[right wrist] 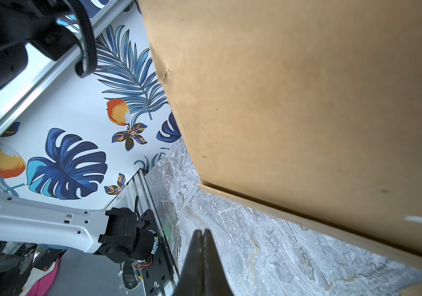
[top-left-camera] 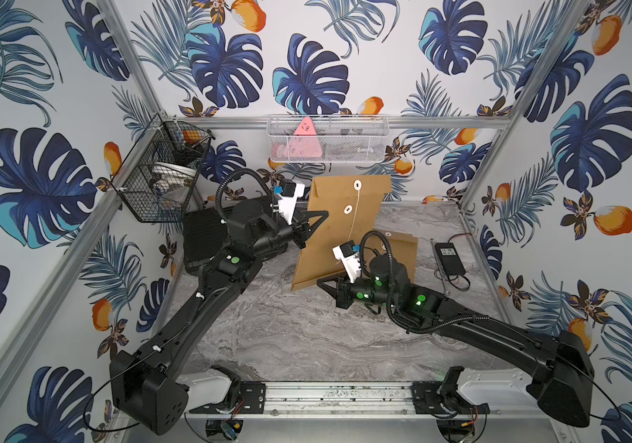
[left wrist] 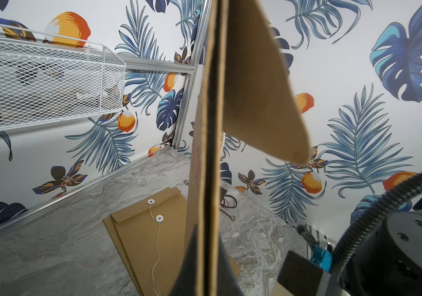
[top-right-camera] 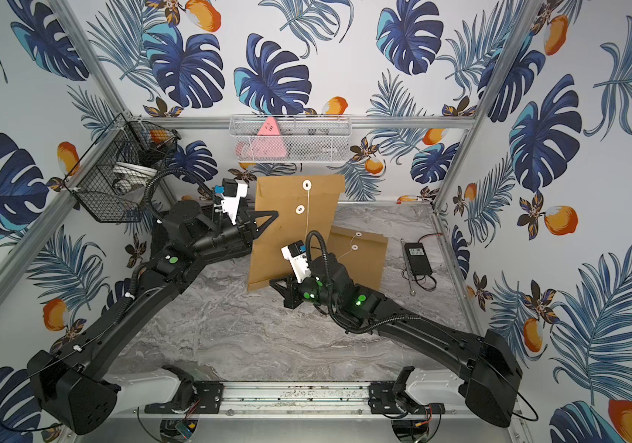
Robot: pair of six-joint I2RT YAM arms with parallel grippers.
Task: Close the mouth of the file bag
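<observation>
A kraft file bag (top-left-camera: 334,214) stands upright and leaning, with two white buttons and a string on its front and a folded flap at the top. My left gripper (top-left-camera: 319,215) is shut on its left edge; the left wrist view shows that edge (left wrist: 212,148) close up between the fingers. My right gripper (top-left-camera: 323,284) is shut, low in front of the bag's bottom; in the right wrist view its fingertips sit beside the bottom edge (right wrist: 289,215), with nothing seen between them.
More file bags (left wrist: 144,236) lie flat behind it. A black case (top-left-camera: 205,236) stands left, a power adapter (top-left-camera: 448,260) with cables right. Wire baskets (top-left-camera: 327,144) hang on the walls. The front table is clear.
</observation>
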